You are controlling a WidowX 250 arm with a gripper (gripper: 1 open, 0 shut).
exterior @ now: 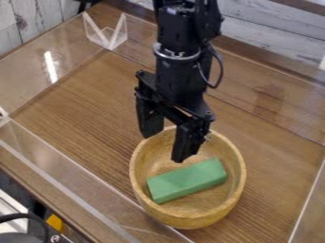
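Note:
A green rectangular block (187, 180) lies tilted diagonally inside a round tan bowl (226, 202) near the bottom centre. My black gripper (172, 133) hangs above the back part of the bowl, its two fingers spread open with nothing visible between them, one over the bowl's left rear, the other nearer the camera, just behind the block.
The wooden table (76, 114) is clear left and right of the bowl. A clear bracket-like piece (106, 36) is at the back left. Clear side walls border the area, and a yellow object shows at the bottom left edge.

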